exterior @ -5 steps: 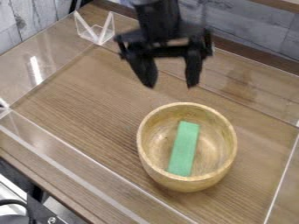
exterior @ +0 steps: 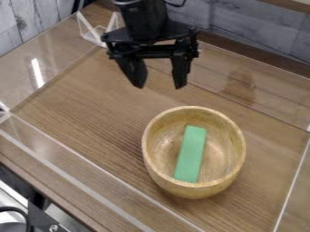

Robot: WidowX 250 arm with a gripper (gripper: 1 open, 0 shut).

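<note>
A wooden bowl (exterior: 158, 163) sits on the lower middle of the wooden table, holding an upright-lying green rectangular block (exterior: 190, 152). My gripper (exterior: 151, 77) is a dark shape above and behind the bowl, at the top middle, apart from it. Its fingers look spread apart, with nothing visible between them.
The table (exterior: 72, 118) is clear to the left and right of the bowl. A small white object stands at the far top left edge, and cables lie at the lower left corner.
My gripper has shifted slightly left and changed its angle at the top of the view. The bowl and the green block have not moved.
</note>
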